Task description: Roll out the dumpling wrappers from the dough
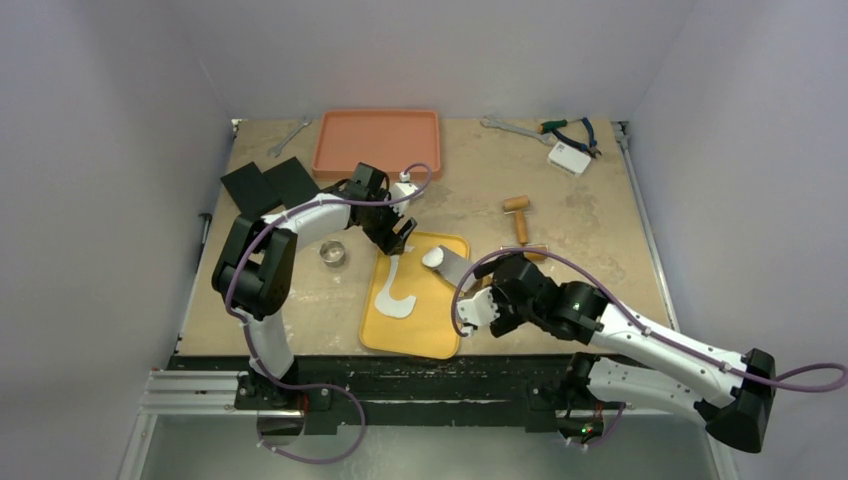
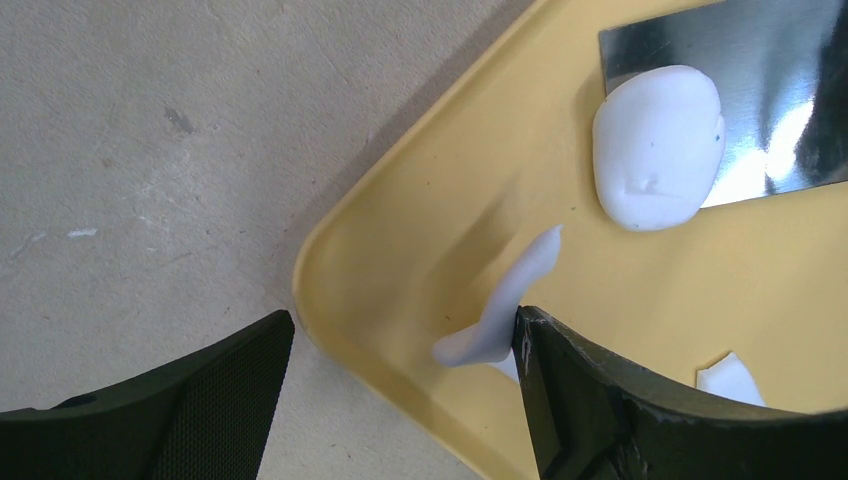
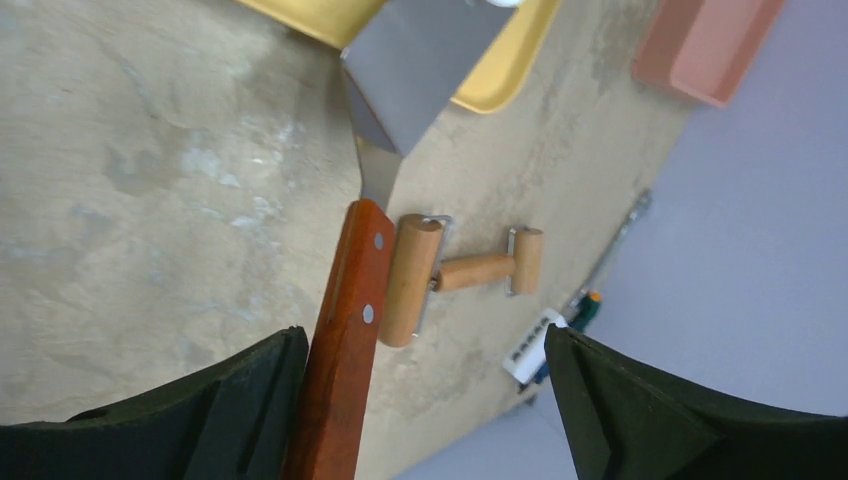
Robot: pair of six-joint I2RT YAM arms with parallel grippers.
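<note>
The yellow tray [image 1: 430, 325] holds a long curved dough strip [image 1: 395, 303]. A white dough lump [image 2: 657, 150] rests beside or on a metal scraper blade [image 2: 750, 75]. My left gripper hangs over a tray corner, part open, with a thin dough piece [image 2: 500, 310] by its right finger; whether that touches is unclear. My right gripper stands open around the wooden scraper handle [image 3: 345, 330], which lies near its left finger; contact is unclear.
Wooden rollers [image 3: 410, 280] lie right of the tray. A pink tray [image 1: 375, 140] is at the back, a metal cup [image 1: 332, 254] at left, dark boards [image 1: 250, 188] and tools at back. The right middle of the table is fairly clear.
</note>
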